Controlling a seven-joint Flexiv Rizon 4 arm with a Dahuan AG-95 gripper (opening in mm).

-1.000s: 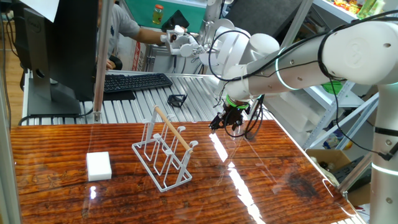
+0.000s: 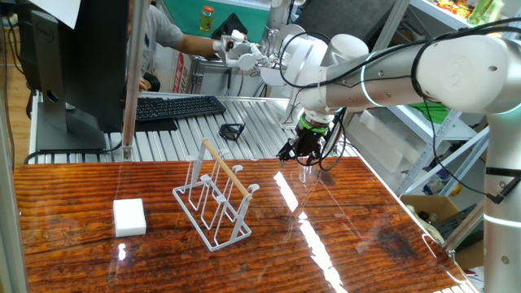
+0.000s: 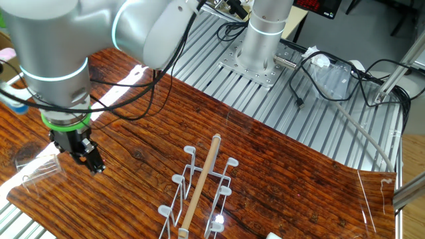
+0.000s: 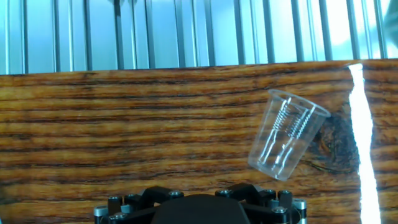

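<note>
A clear plastic cup (image 4: 287, 137) lies on its side on the brown table in the wrist view, its mouth to the upper right and its base to the lower left. The same cup (image 3: 40, 170) shows faintly near the table's left edge in exterior view 2. My gripper (image 3: 93, 164) hangs above the table, apart from the cup and to its right there. At the bottom of the wrist view only dark parts of the gripper appear, and how far its fingers stand apart cannot be made out. In exterior view 1 the gripper (image 2: 290, 151) is above the table's back edge.
A white cup rack (image 2: 189, 213) with a wooden top bar stands mid-table. Left of it sits a white block (image 2: 129, 217). Behind the table are a keyboard (image 2: 181, 107) and a monitor (image 2: 77, 73). The table's right part is clear.
Seen in exterior view 1, my gripper has shifted slightly right and up, a little more toward the back edge. The rack and white block have stayed where they were.
</note>
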